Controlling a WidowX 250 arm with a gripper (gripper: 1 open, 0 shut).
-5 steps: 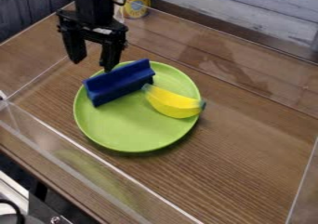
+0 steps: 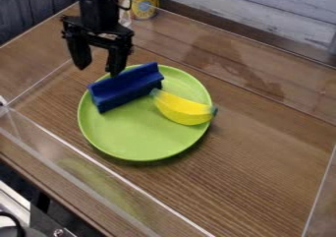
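My black gripper (image 2: 97, 50) is at the upper left, above the table just behind a green plate (image 2: 141, 143), its fingers apart and open, with nothing visible between them. On the plate lie a dark blue block (image 2: 125, 87), at the back left nearest the gripper, and a yellow banana (image 2: 184, 108) on the right side.
A can (image 2: 140, 1) stands at the back behind the arm, partly cut off by the top edge. The wooden table (image 2: 250, 172) is clear to the right and front. Its left edge runs along the lower left.
My gripper has shifted very slightly upward in the view. The plate, block and banana have not moved.
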